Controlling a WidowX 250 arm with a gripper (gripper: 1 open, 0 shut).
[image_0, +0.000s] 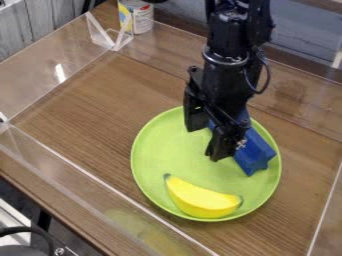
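The black gripper (211, 128) hangs over the back part of a green plate (174, 155), its fingers at or just above a blue block (257, 156) on the plate's right side. The fingers partly hide the block, and whether they hold anything is unclear. A yellow banana (201, 199) lies at the front of the plate.
A wooden table (94, 120) surrounds the plate, with clear room to the left. A can (135, 17) stands at the back left. Clear plastic walls edge the table, and a cable runs at the lower left.
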